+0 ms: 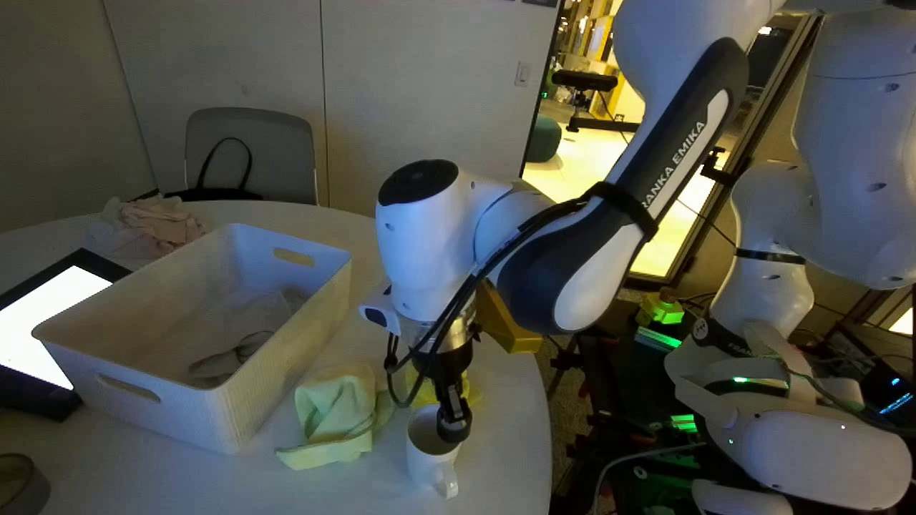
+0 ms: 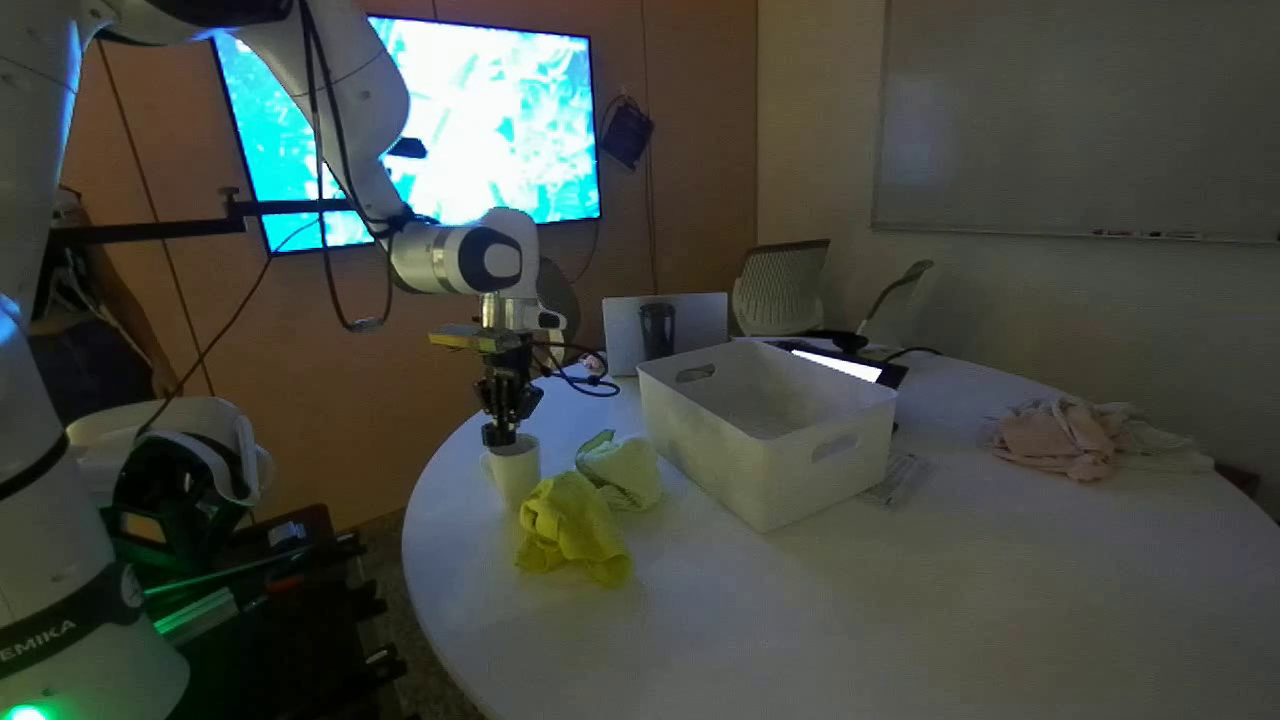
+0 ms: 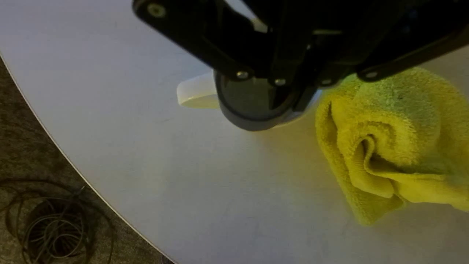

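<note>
My gripper (image 1: 452, 415) is shut on a dark round object (image 3: 250, 107), which looks like a lid or ring. Directly below stands a white mug (image 1: 426, 468), upright on the table, its handle (image 3: 198, 93) pointing left in the wrist view. The round object covers most of the mug's mouth from above. In exterior view 2 the fingertips are right at the rim of the mug (image 2: 517, 478); whether the object touches it I cannot tell. Beside the mug lie a crumpled yellow cloth (image 2: 573, 528) and a pale green cloth (image 1: 339, 412).
A large white basket (image 1: 283, 360) with some items on its floor stands past the cloths. A lit tablet (image 1: 43, 317) and a pinkish cloth (image 2: 1062, 438) lie farther off. The round table's edge (image 3: 66, 156) runs close to the mug; much of the tabletop is bare.
</note>
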